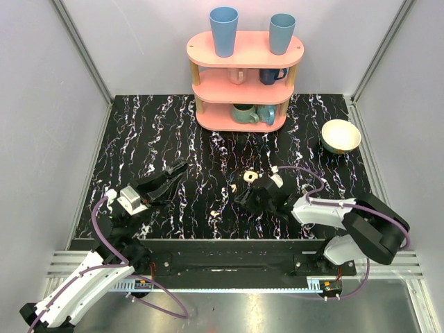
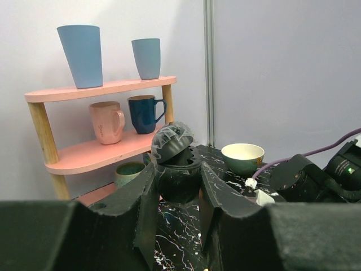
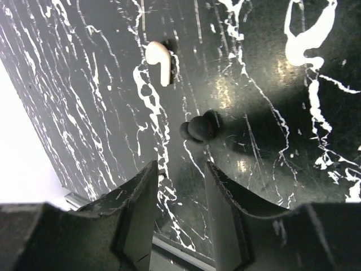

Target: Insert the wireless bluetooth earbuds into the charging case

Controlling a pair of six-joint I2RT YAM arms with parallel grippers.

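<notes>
My left gripper is shut on a black charging case (image 2: pixel 179 164), held above the table at the left of the top view. The case's rounded lid (image 2: pixel 172 141) stands up and tilted; its slots cannot be made out. On the marbled table, a white earbud with a stem (image 3: pixel 162 61) lies in the right wrist view. Closer to the fingers is a small dark rounded piece (image 3: pixel 201 127), apparently an earbud. My right gripper is open above the table, pointing down, with nothing gripped. It also appears near the table's middle in the top view.
A pink shelf (image 1: pixel 239 87) with cups and mugs stands at the back. A bowl (image 1: pixel 340 136) sits at the back right. White streaks in the table's pattern resemble small objects. Clear table lies between the left gripper and the shelf.
</notes>
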